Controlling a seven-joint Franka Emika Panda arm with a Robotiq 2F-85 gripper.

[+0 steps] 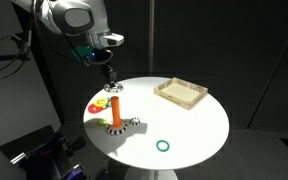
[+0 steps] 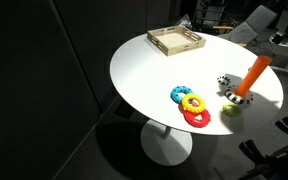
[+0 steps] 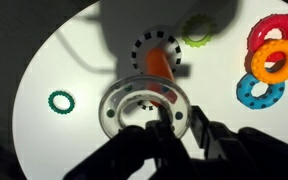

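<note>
A clear ring with dark dots is held by my gripper, shut on the ring's edge. In exterior view 1 it hangs above the table, just over and slightly left of the top of an upright orange post. The wrist view shows the post partly behind the ring, rising from a black-and-white checkered base. Ring and post look apart. Exterior view 2 has the orange post at the right; the held ring is hard to make out there.
Red, yellow and blue rings lie together. A lime ring lies near the post, and a dark green ring lies alone. An open wooden tray stands at the back; the table's middle is clear.
</note>
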